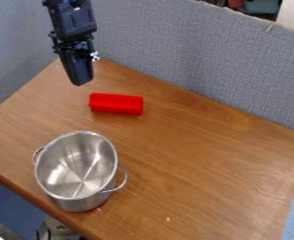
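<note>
The black gripper (79, 67) hangs at the upper left, above the table's back left part, to the left of and higher in view than a long red block (116, 103) lying on the wooden table (206, 159). Whether its fingers are open or shut is not clear. A steel pot (77, 171) with two side handles stands at the front left and looks empty.
Grey padded walls (194, 52) bound the table at the back and left. A light blue strip (293, 211) lies at the right. The middle and right of the table are otherwise clear.
</note>
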